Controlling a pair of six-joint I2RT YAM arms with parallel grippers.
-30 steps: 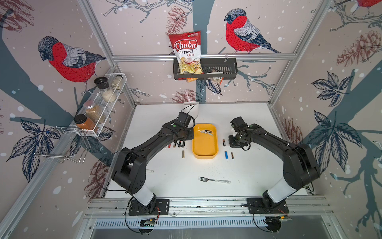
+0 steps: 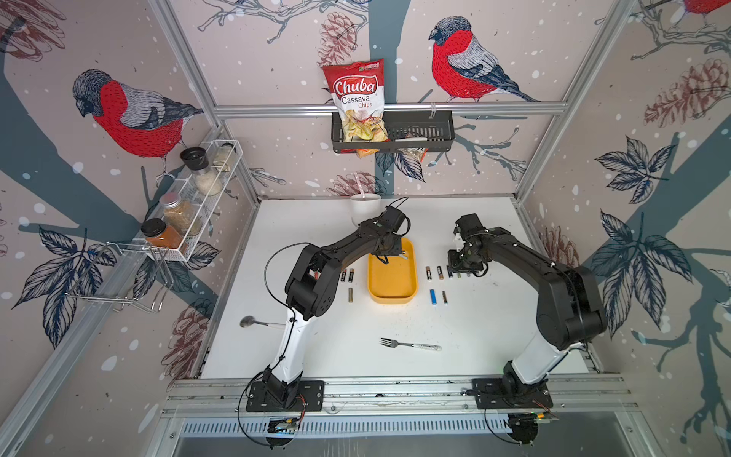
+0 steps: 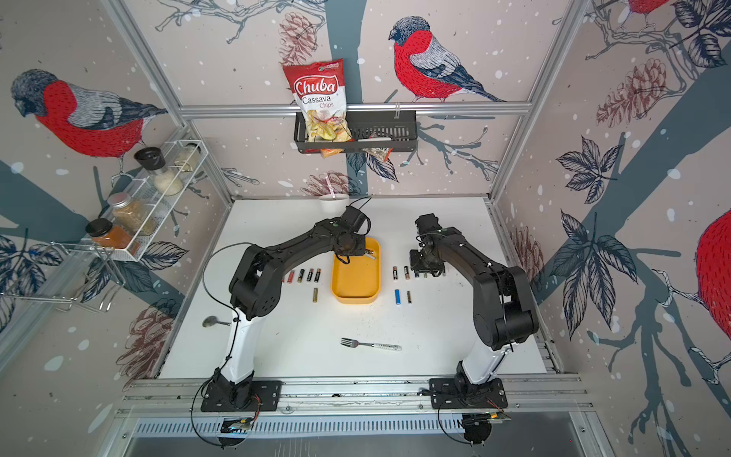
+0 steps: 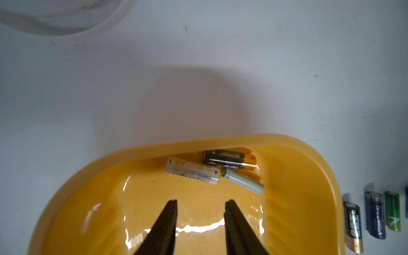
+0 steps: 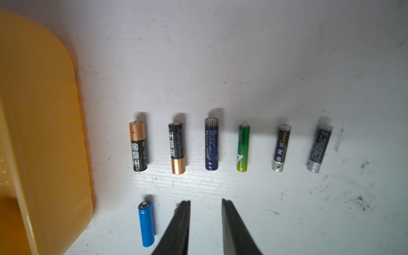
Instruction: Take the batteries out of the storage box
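Note:
The yellow storage box (image 2: 392, 285) holds three batteries against its back wall: a white one (image 4: 192, 170), a black-and-gold one (image 4: 229, 159) and a slim silver one (image 4: 242, 180). My left gripper hangs over the box, just short of them in its wrist view, fingers apart, nothing between them. My right gripper is above the table right of the box, near a row of several batteries (image 5: 211, 144) and a blue battery (image 5: 146, 223); its fingers stand apart, and I cannot tell whether anything is between them.
More batteries (image 3: 309, 275) lie left of the box. A white container (image 3: 332, 204) stands behind it. A fork (image 2: 407, 345) lies in front and a spoon (image 2: 247, 321) at front left. The table behind the right-hand row is clear.
My left gripper has moved right from the batteries left of the box to over its back part. My right arm has shifted slightly right and back.

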